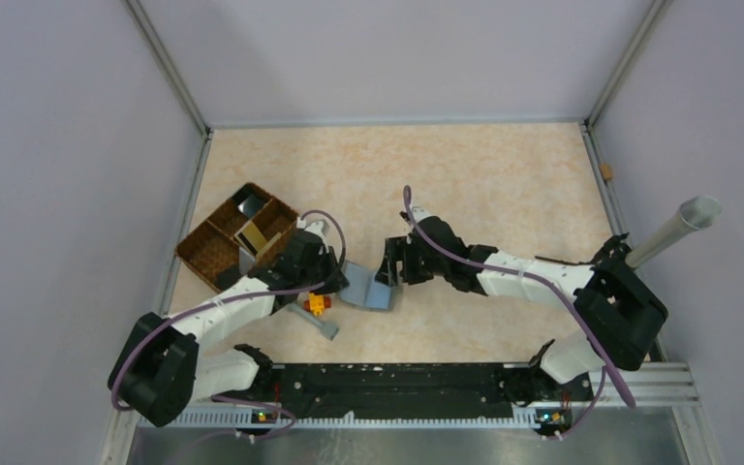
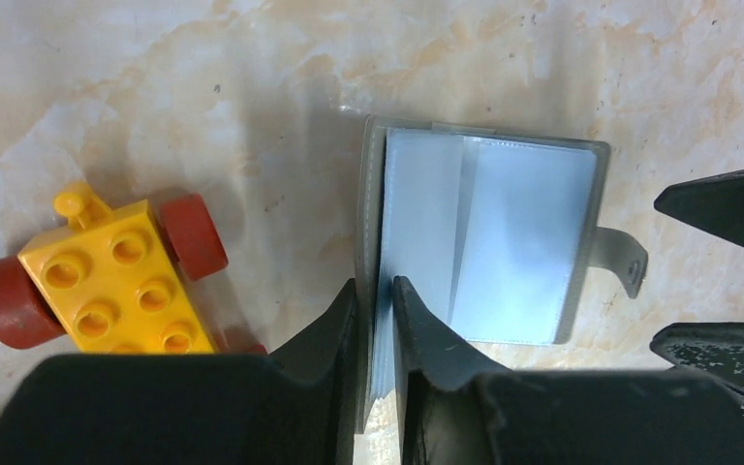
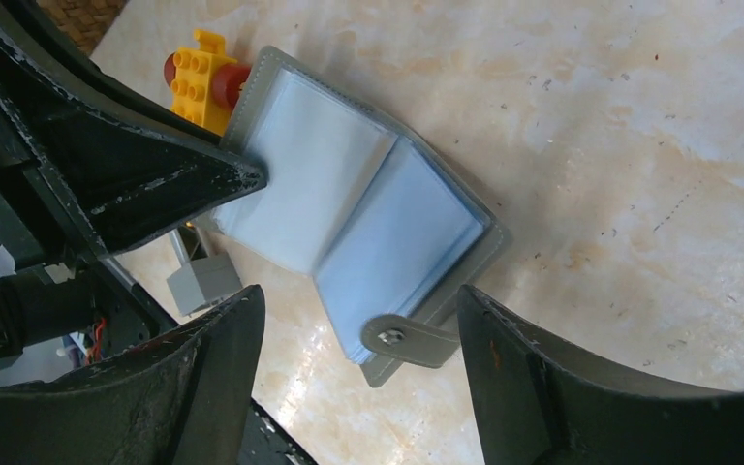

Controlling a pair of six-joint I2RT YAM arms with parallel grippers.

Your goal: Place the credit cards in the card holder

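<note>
The grey card holder (image 1: 369,289) with pale blue sleeves (image 2: 513,242) lies open on the table, a strap at one side. My left gripper is shut on the holder's left edge and sleeve in the left wrist view. No separate card can be made out clearly. My right gripper stands open over the holder's other end, the strap between its fingers in that view, not gripped. In the top view both grippers (image 1: 334,281) (image 1: 392,262) face each other across the holder.
A yellow toy brick (image 2: 116,281) with red wheels lies left of the holder. A grey tool (image 1: 315,322) lies below it, and a divided wicker basket (image 1: 208,257) stands at the upper left. The table's back and right middle are clear.
</note>
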